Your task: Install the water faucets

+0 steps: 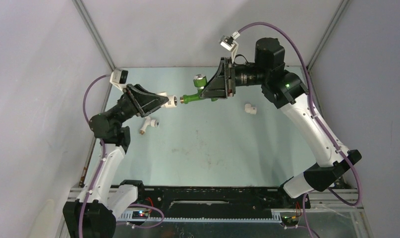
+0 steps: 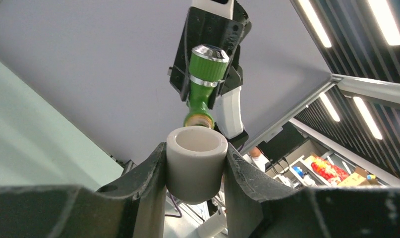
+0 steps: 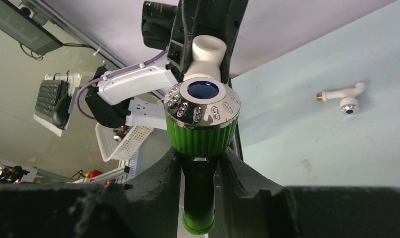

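Held above the table is a white pipe fitting (image 1: 171, 101), my left gripper (image 1: 163, 100) shut on it. In the left wrist view the fitting's round opening (image 2: 197, 140) faces the green faucet (image 2: 201, 89). My right gripper (image 1: 207, 92) is shut on that faucet's body; its brass threaded end (image 1: 182, 99) points left at the fitting, with a small gap from above. In the right wrist view, the faucet's ribbed green knob (image 3: 202, 119) with a chrome cap stands in front of the fingers, and the white fitting (image 3: 207, 52) lies beyond it.
A white faucet (image 1: 148, 124) with a brass end lies on the table at left, below the left gripper. Another white fitting (image 1: 250, 108) rests on the right side. The table's middle (image 1: 202, 153) is clear.
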